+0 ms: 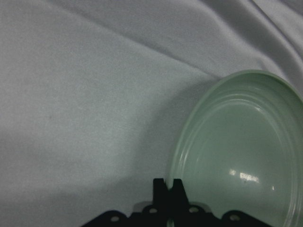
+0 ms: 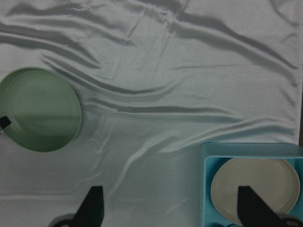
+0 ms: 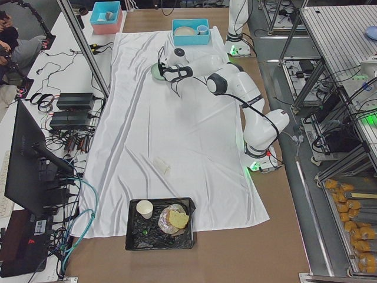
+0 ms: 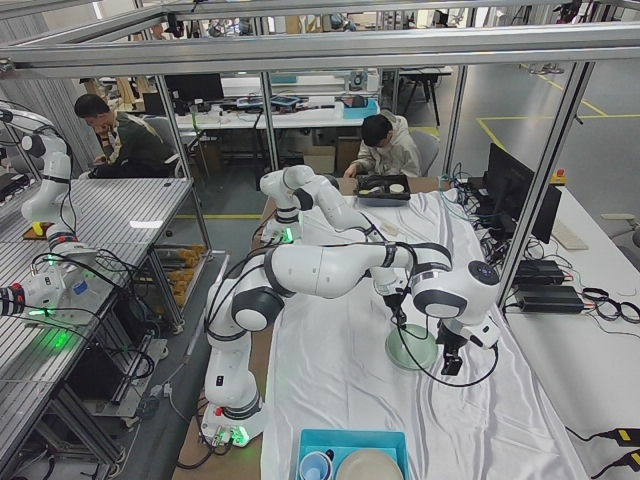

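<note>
A green plate lies on the white cloth; it also shows in the right wrist view and the camera right view. My left gripper is shut on its rim, at the plate's near edge in the left wrist view. My right gripper is open above the cloth with nothing between its fingers, between the green plate and the blue bin.
The blue bin holds a beige plate and a blue cup. A black tray with a paper cup and food stands at the cloth's other end. The middle of the cloth is mostly clear.
</note>
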